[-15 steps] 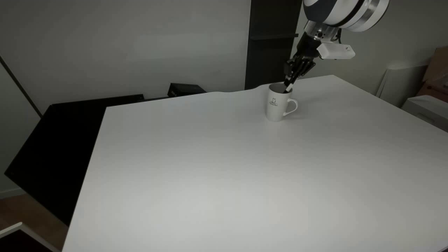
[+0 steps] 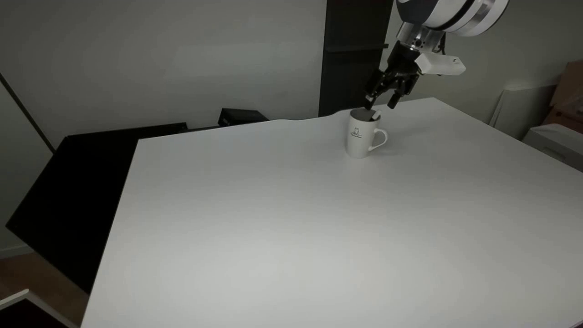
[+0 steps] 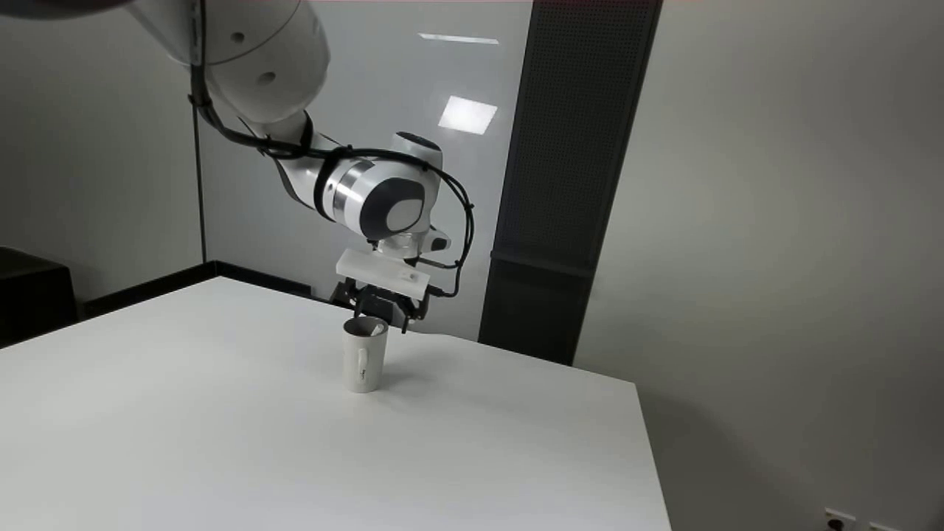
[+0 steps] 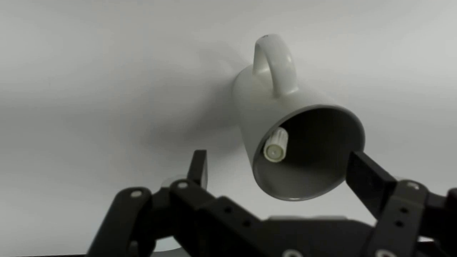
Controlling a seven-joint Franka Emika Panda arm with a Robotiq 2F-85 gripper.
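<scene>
A white mug point(image 2: 358, 139) with a small drawing on its side stands upright near the table's back edge. In the wrist view the mug point(image 4: 267, 98) shows its handle at the top and its dark mouth facing the camera. Inside it leans a white marker-like stick point(image 4: 276, 145), its end resting by the rim; the lower part is hidden in the mug. My gripper point(image 2: 382, 101) hangs just above the mug, its fingers spread wide. Nothing is between the fingers, one to the left of the mug's mouth and the other by its right rim.
The white table point(image 2: 262, 235) is otherwise bare, with wide free room in front and to the left. Beyond the back edge sits a black box point(image 2: 240, 116). A grey-white box point(image 2: 557, 143) stands past the right edge.
The gripper's fingers have parted, letting go of the white stick, which now leans in the mug. The arm has risen slightly; the mug has stayed in place.
</scene>
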